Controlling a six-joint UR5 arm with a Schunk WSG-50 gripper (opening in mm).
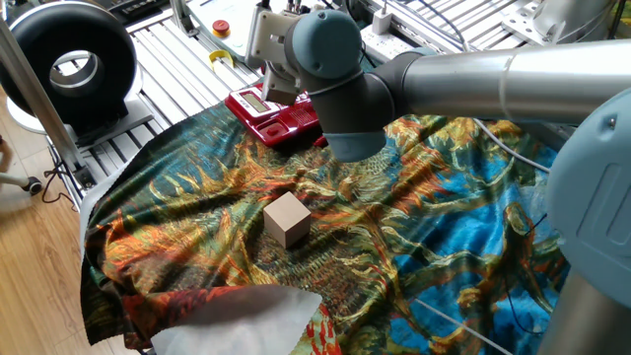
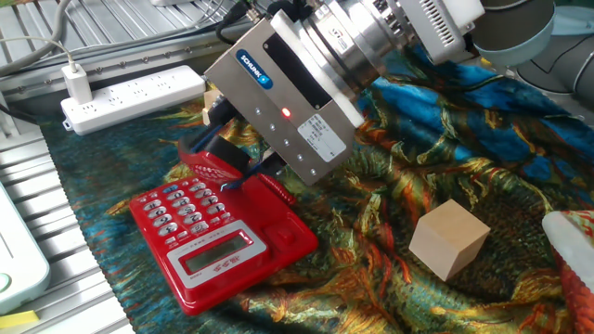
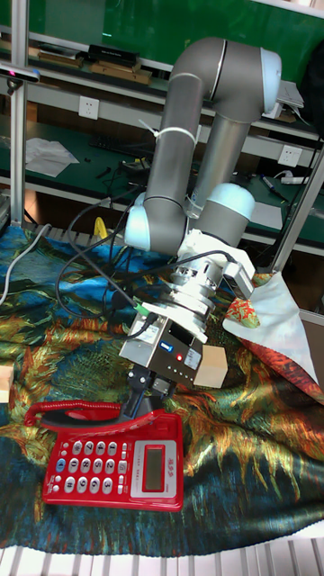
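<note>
A red desk phone [image 2: 190, 288] with silver keys and a small display lies on the patterned cloth. Its red handset [image 3: 72, 411] runs along the keypad's far side in exterior view 3. My gripper [image 2: 215, 167] points down at the handset, its dark fingers [image 3: 136, 401] standing apart on either side of it near one end. Whether they press on the handset or merely straddle it does not show. In exterior view 1 the wrist hides the fingers and part of the phone [image 1: 281, 126].
A wooden cube [image 1: 287, 219] stands on the cloth, clear of the phone. A white power strip [image 2: 135, 100] lies behind the phone in exterior view 2. Folds ripple the cloth [image 1: 197, 237], and a pale turned-back flap [image 1: 242, 320] lies at its near edge. A black ring-shaped device [image 1: 74, 64] stands at far left.
</note>
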